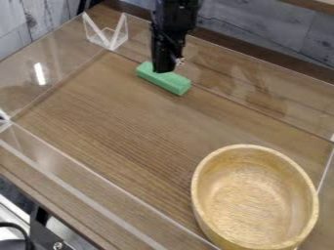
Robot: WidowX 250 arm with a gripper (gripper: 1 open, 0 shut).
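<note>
My gripper (167,61) is at the top centre of the view, dark, hovering just above and behind a green block (163,81) that lies flat on the wooden table. Its fingers look close together with nothing visible between them, though they are small and dark here. The block is apart from the fingertips as far as I can tell.
A large beige bowl (253,195) sits at the lower right. A clear acrylic stand (105,31) is at the upper left corner of the table. The middle and left of the wooden table (104,137) are otherwise clear. A wall runs along the back.
</note>
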